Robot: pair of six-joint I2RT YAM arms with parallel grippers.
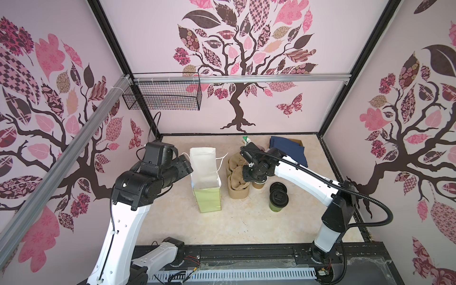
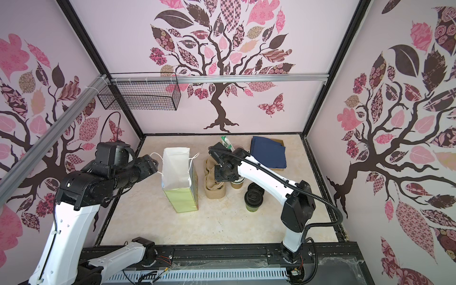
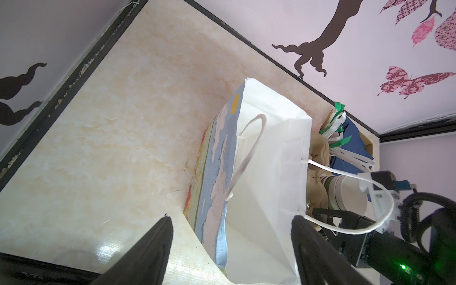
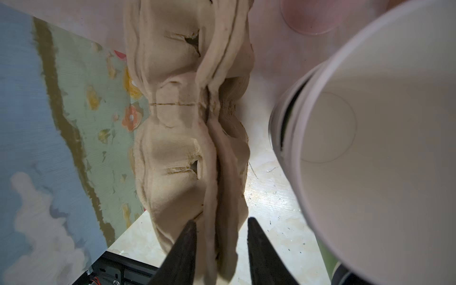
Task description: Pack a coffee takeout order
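An open white paper bag with a pale green side stands on the counter, under my open, empty left gripper. Right of it lie moulded cardboard cup carriers. My right gripper is low over them, fingers apart either side of the top carrier's folded ridge; whether they touch it is unclear. Stacked cups stand close beside the carriers. Lidded dark cups stand nearer the front right.
A navy cloth lies on a box at the back right, with straws beside the cups. The counter is otherwise clear at front and left. A wire basket hangs above.
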